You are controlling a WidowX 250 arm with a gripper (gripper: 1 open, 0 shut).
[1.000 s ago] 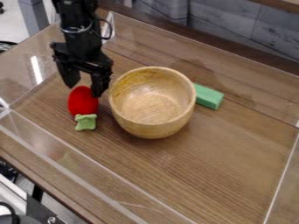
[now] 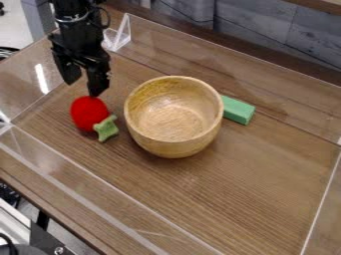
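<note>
My black gripper (image 2: pixel 80 68) hangs open at the upper left, above the wooden table, with nothing visible between its fingers. Below it lies a red object (image 2: pixel 88 114), rounded, with a green part (image 2: pixel 106 127) at its lower right, like a strawberry or radish. To its right, apart from it, stands a wide tan bowl (image 2: pixel 173 115), empty.
A green block (image 2: pixel 236 111) lies right of the bowl. A clear or white item (image 2: pixel 116 32) is near the top, behind the arm. The front and right of the table (image 2: pixel 240 199) are free.
My gripper has moved up and left, away from the red object. The red object's green end has swung from pointing toward the front to pointing lower right.
</note>
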